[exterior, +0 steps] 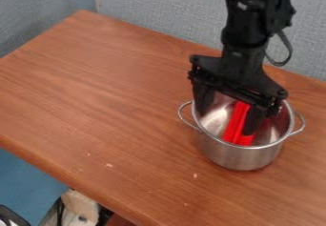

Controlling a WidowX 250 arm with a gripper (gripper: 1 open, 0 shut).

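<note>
A steel pot point(239, 154) with two wire handles stands on the right part of the wooden table. A red object point(237, 121) lies inside it, long and leaning. My black gripper point(227, 104) is over the pot, its fingers open on either side and reaching down to the rim and into the pot; their lower ends are partly hard to make out against the dark inside.
The wooden table point(95, 96) is clear to the left of the pot. Grey walls border it at the back. Beyond the near left edge are a blue surface and some cables.
</note>
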